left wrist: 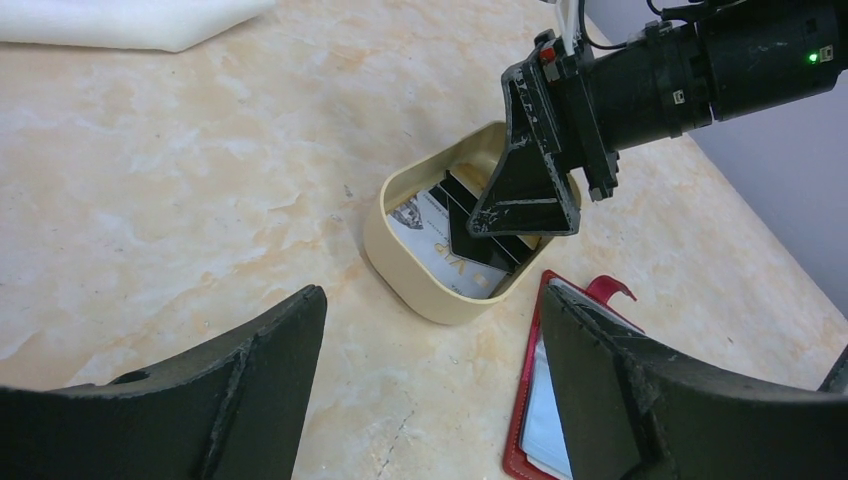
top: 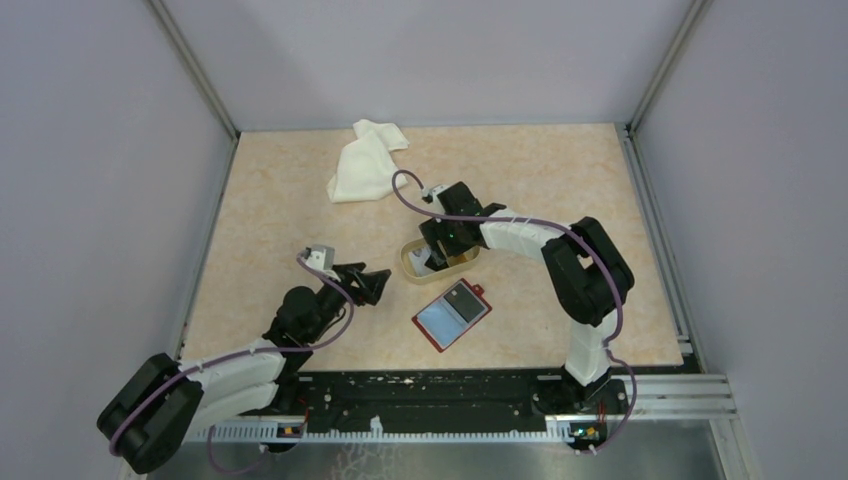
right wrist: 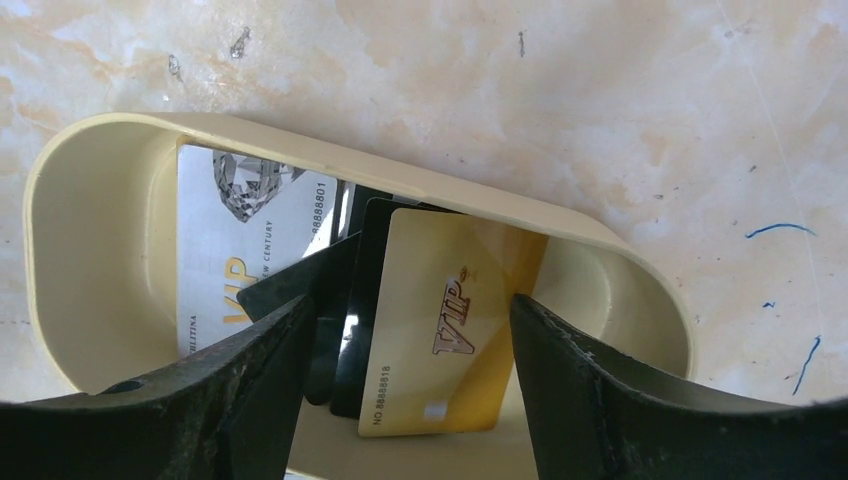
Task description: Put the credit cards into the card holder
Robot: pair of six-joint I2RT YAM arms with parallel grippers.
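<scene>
Several credit cards lie in a cream oval tray (top: 413, 278): a white VIP card (right wrist: 207, 245), dark cards (right wrist: 368, 300) and a gold VIP card (right wrist: 425, 330). Over the tray, my right gripper points downward with its fingers apart; the gold card shows between and below them. Whether a finger touches a card cannot be told. To the tray's left, above bare table, my left gripper (top: 376, 284) is open and empty. The red-edged card holder (top: 452, 315) lies flat in front of the tray, with a pale blue panel and a dark one.
A folded white cloth (top: 365, 168) lies at the back left of the table. The right arm (left wrist: 670, 85) reaches over the tray from the right. The table (top: 270, 210) is clear at far left and along the right side.
</scene>
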